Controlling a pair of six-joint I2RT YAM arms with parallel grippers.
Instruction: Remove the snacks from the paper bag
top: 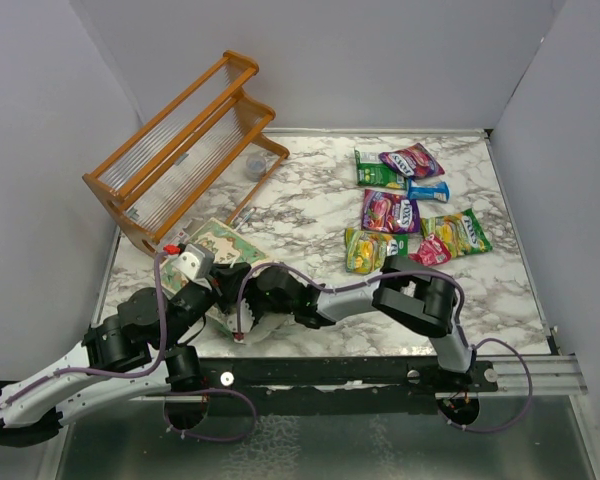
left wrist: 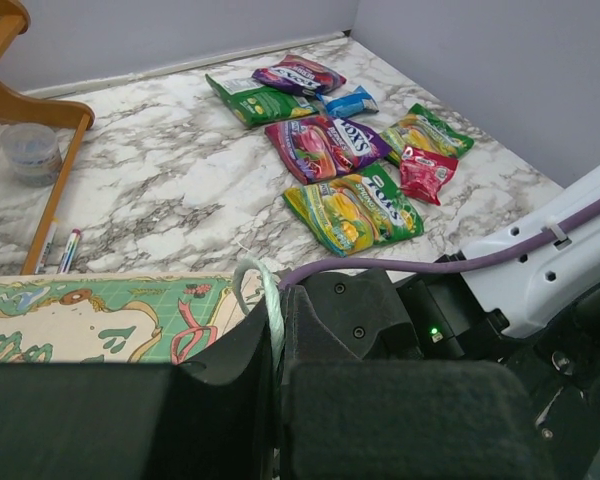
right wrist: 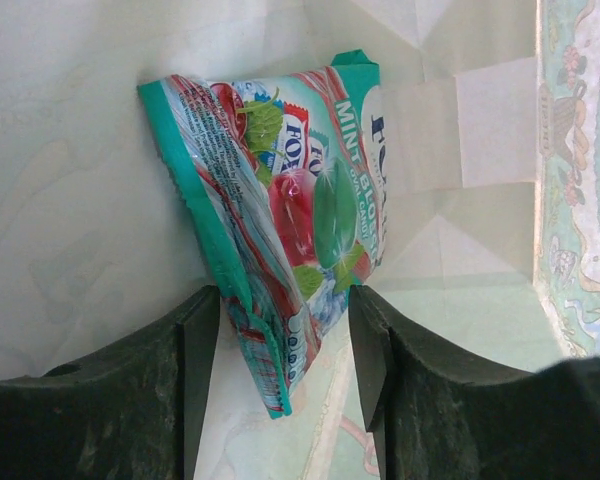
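On its side at the left front lies the paper bag (top: 217, 240), its green patterned face up. My left gripper is shut at the bag's edge, with the pale twisted handle (left wrist: 273, 305) running between its fingers. Inside the bag, seen in the right wrist view, is a teal-edged mint candy pack (right wrist: 315, 190) with red fruit on it. My right gripper reaches into the bag with its fingers part open; the pack's near corner lies between the fingers, not gripped. From above, the arms hide the bag's mouth.
Several snack packs lie on the marble table to the right, among them a purple pack (top: 390, 212), a yellow one (top: 374, 251) and a small red one (top: 433, 249). A wooden rack (top: 185, 150) stands at the back left. The table's middle is clear.
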